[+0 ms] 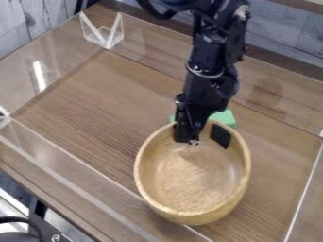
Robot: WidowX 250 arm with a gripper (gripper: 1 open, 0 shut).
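A large tan oval bowl (190, 184) fills the lower middle of the camera view, with a dark patch on its far right inner rim. The black robot gripper (192, 130) reaches down from above to the bowl's far rim. Whether its fingers are open or closed on the rim is too unclear to tell. Behind the bowl, partly hidden by the gripper, lies a green object (222, 117).
A wooden floor or table surface (94, 104) extends around the bowl, clear on the left and right. A white wire-like object (104, 30) stands at the back left. Dark cables or parts show at the bottom left corner.
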